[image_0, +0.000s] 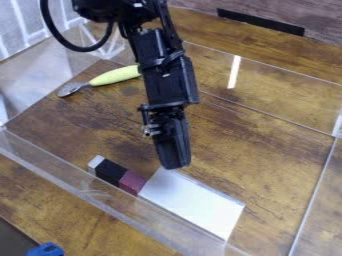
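The black gripper (171, 152) hangs from the arm near the middle of the view, shut, with nothing visible between its fingers. Just below it lies a white rectangular card or block (194, 205), and to the left of that a dark piece (118, 175) with black and maroon sections, both by the clear front wall of the enclosure.
A spoon with a yellow-green handle (114, 76) and a metal head lies at the back left. Clear walls border the wooden floor (267, 150), including on the right. A small blue object (44, 249) is at the bottom left.
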